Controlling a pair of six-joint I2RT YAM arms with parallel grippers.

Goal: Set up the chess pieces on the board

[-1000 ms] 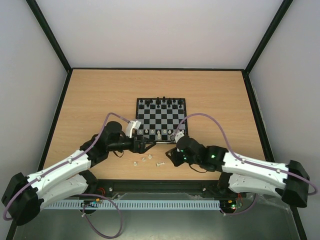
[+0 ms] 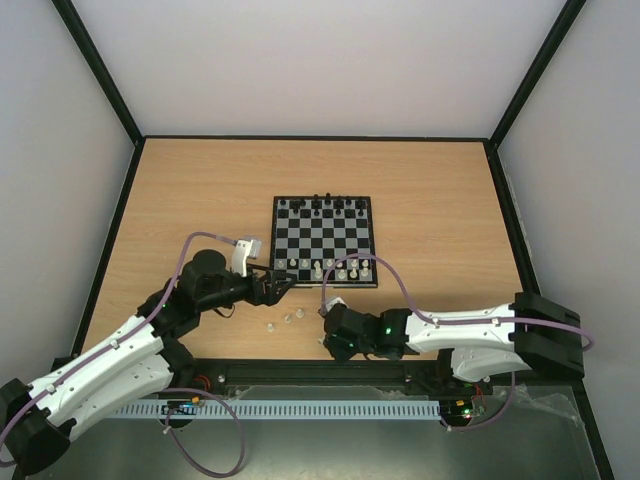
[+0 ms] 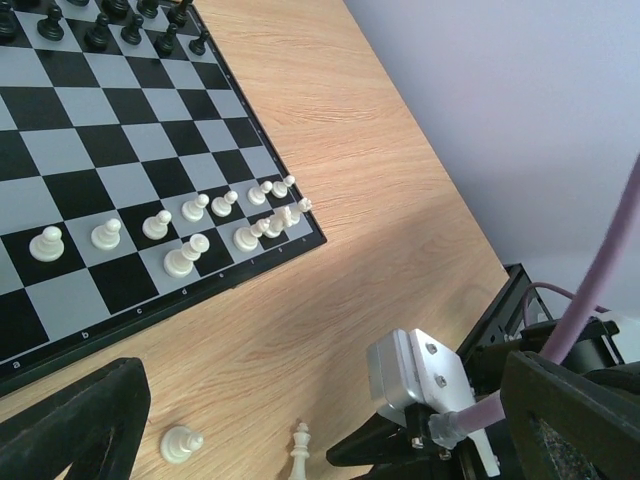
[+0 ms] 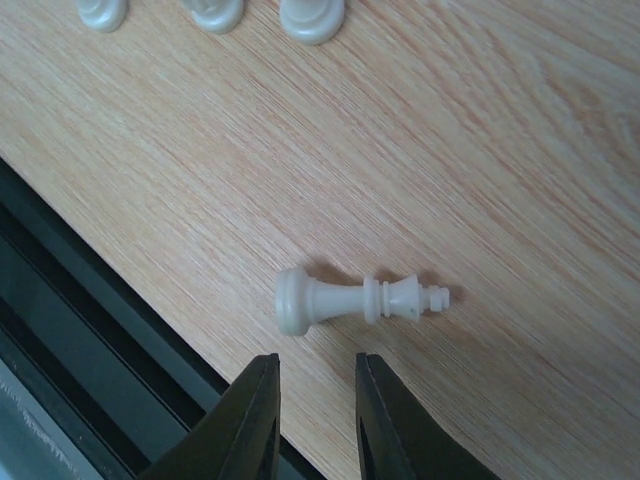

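Note:
The chessboard (image 2: 322, 236) has black pieces on its far side and white pieces on its near side. My left gripper (image 2: 285, 285) is open above the table by the board's near-left edge. In the right wrist view a white tall piece (image 4: 340, 298) lies on its side near the table's front edge, with my right gripper just before it, fingertips apart, nothing between them. Several more white pieces stand on the table nearby; one white piece (image 3: 178, 445) shows upright in the left wrist view.
The front rail (image 4: 95, 340) runs along the table's near edge. The wooden table (image 2: 430, 210) is clear to the sides of and behind the board. Both arms are close together in front of the board.
My right gripper has moved toward the front edge and down-left, over the lying piece, which it hides in the top view. The left arm drew back slightly to the left.

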